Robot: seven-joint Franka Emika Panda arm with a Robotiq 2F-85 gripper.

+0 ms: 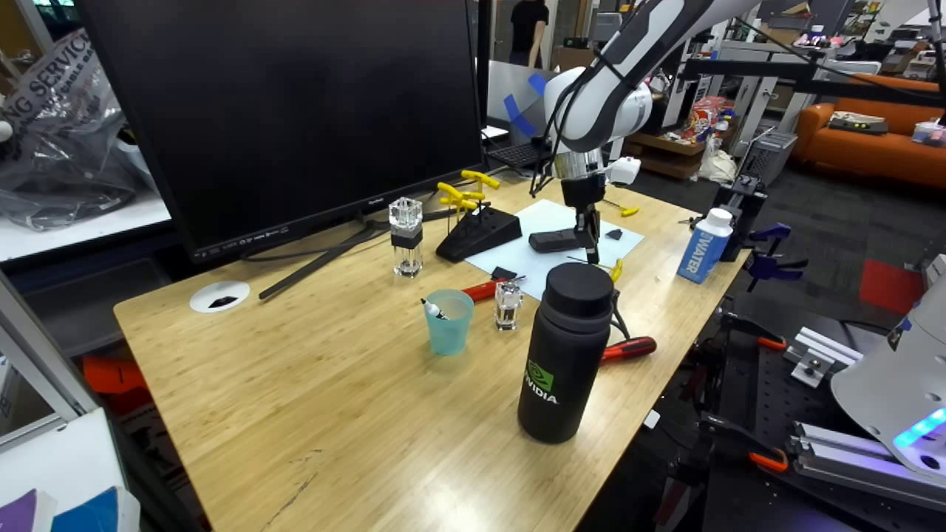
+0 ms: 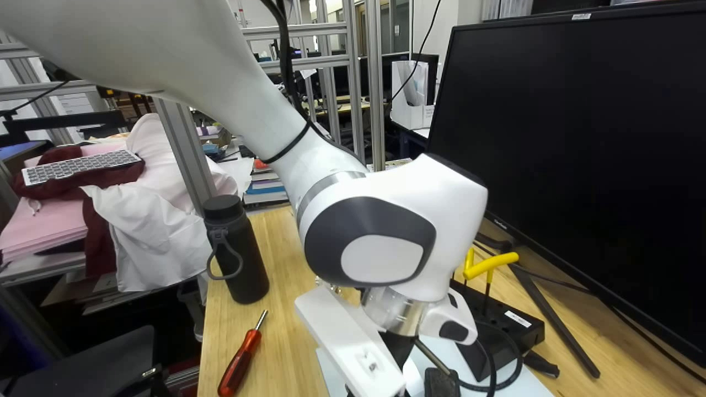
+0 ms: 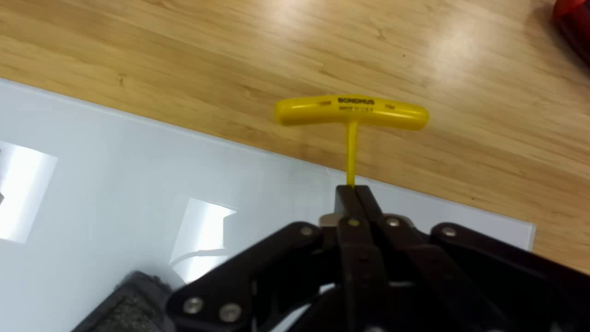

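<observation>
A yellow T-handle key lies across the top of the wrist view. Its thin yellow shaft runs straight down to the tips of my gripper, which is shut on it; the rest of the shaft is hidden by the fingers. In exterior view 1 the yellow handle shows just beyond the black bottle, beside the gripper, low near the front edge of the pale sheet. More yellow keys stand in a black sloped holder by the monitor.
A black whiteboard eraser lies on the sheet, near the gripper. Closer to the camera are a black bottle, a teal cup, clear blocks and a red-handled screwdriver. Another yellow key lies behind the arm.
</observation>
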